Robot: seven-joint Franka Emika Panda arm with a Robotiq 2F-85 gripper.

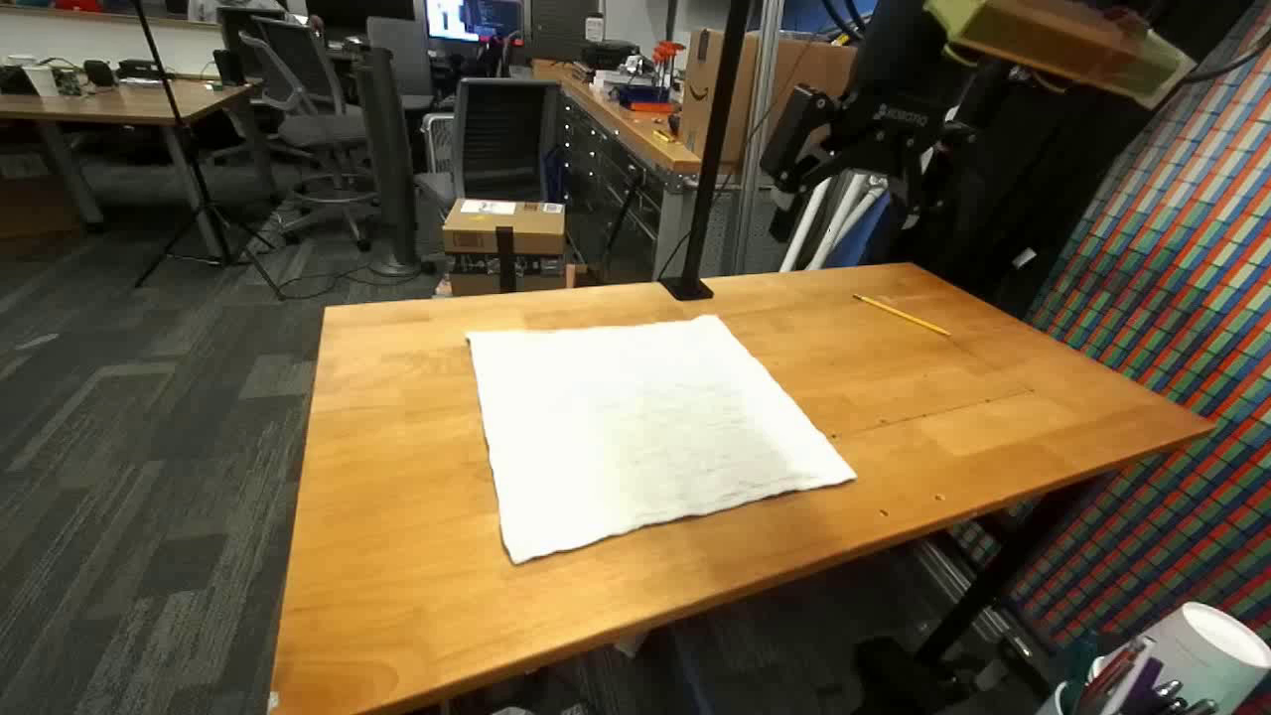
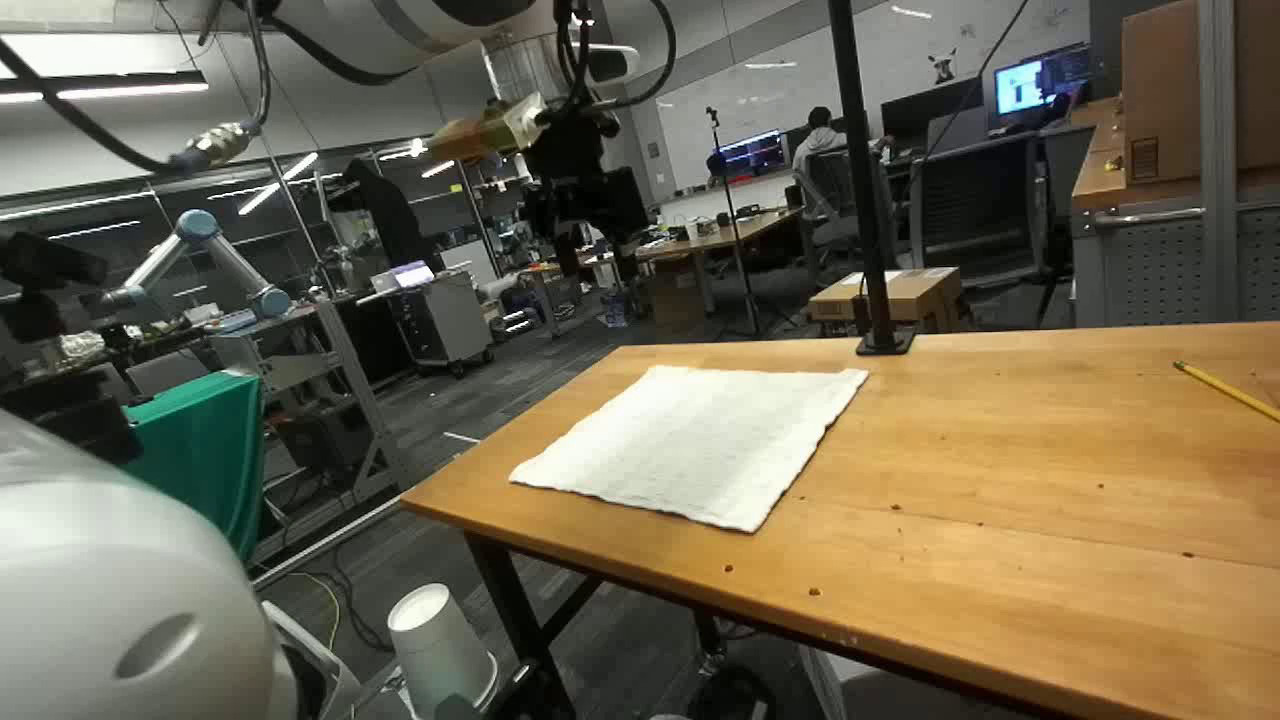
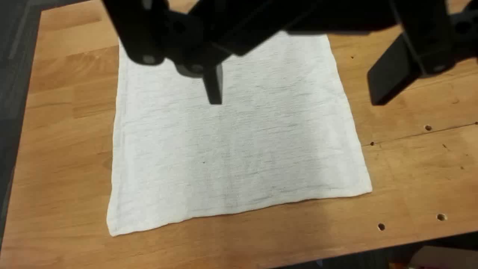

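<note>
A white cloth lies spread flat and unfolded on the wooden table. In exterior view 2 the same cloth is near the table's left end. My gripper is open and empty, its two black fingers wide apart. One finger shows over the cloth, the other over bare wood to its right. In exterior view 2 the gripper hangs well above the table, clear of the cloth. The wrist view hides part of the cloth's far edge behind the gripper.
A yellow pencil lies toward the far right of the table. A black post stands at the back edge. Bare wood surrounds the cloth, with the widest free area to its right. A white cup-like container stands below the table's edge.
</note>
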